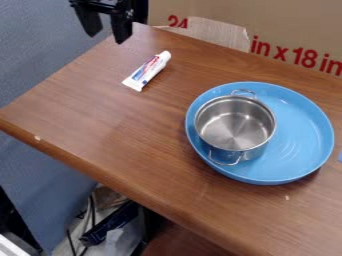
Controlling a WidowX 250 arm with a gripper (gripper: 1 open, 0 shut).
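Observation:
My black gripper [104, 28] hangs at the top left edge of the view, fingers pointing down and spread apart, with nothing visible between them. It is above and left of a white toothpaste tube [146, 71] with red and blue print, which lies on the wooden table. On the right a small steel pot [235, 128] with two handles stands on a blue plate [299, 140].
The wooden table [114, 130] is clear at the left and front. A cardboard box [297, 32] stands behind it. Past the left edge are a grey padded surface and, lower down, cables and clutter.

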